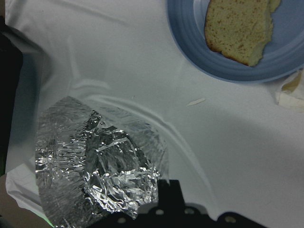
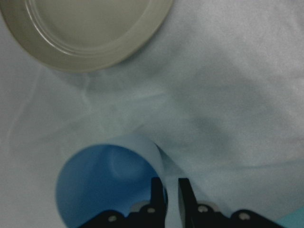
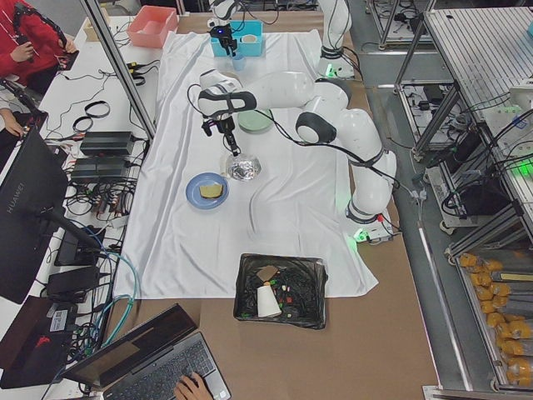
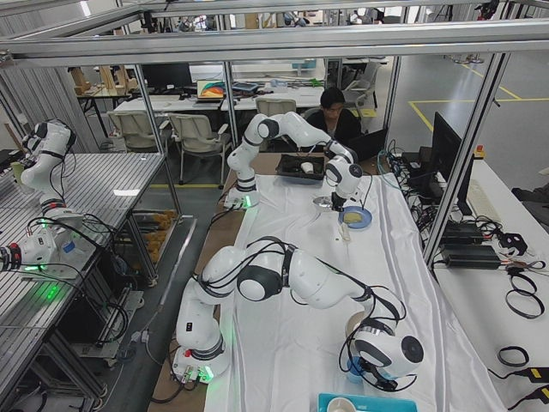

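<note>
A crumpled foil piece [image 1: 111,166] hangs above the white cloth, held in my left gripper [image 3: 236,151], whose fingers show at the lower edge of the left wrist view. A blue plate [image 1: 185,45] with a slice of bread [image 1: 237,26] sits beside it, and a wrapped item [image 1: 292,97] lies near the plate. My right gripper is at a blue cup [image 2: 104,175], one finger over its rim, the other outside, a narrow gap between them.
A green plate [image 3: 255,122] and a beige plate [image 2: 85,61] stand farther along the cloth. A teal bin [image 3: 250,30] is at the far end, a black tray [image 3: 308,267] at the near end.
</note>
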